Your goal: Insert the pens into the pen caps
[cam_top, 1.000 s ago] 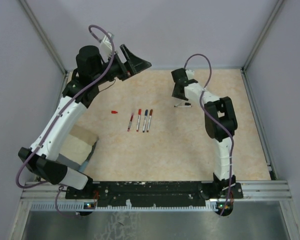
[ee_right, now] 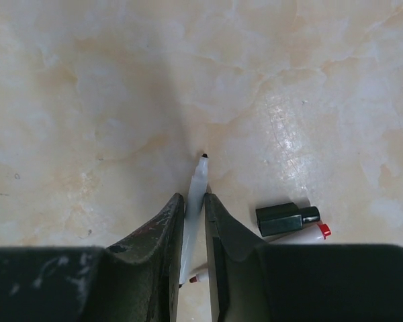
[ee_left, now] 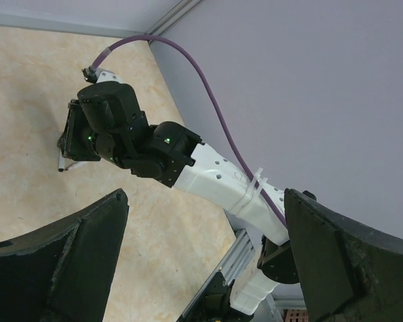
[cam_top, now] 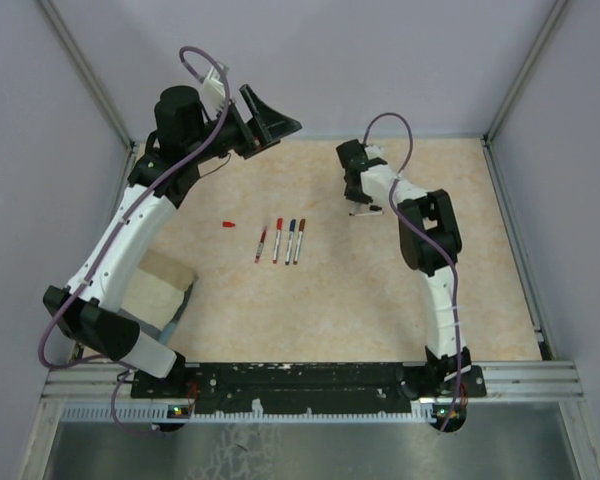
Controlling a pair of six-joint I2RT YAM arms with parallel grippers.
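Note:
My right gripper is low over a white uncapped pen [ee_right: 197, 176], its fingertips close about the barrel, part open or closing; I cannot tell whether it grips. A black cap [ee_right: 282, 219] and another white pen [ee_right: 302, 235] lie beside it. A row of capped-looking pens in red, blue and brown [cam_top: 290, 242] lies at the middle of the table, with a small red cap [cam_top: 228, 225] to their left. My left gripper [cam_top: 275, 120] is raised at the back left, open, with nothing between its fingers.
The beige table [cam_top: 310, 310] is clear in front of the pens. A grey bin with cloth [cam_top: 155, 285] stands at the front left. Walls and rails border the table.
The right arm has moved slightly left, its gripper settling at the pen. The left arm is nearly still, and the pens in the middle lie as before.

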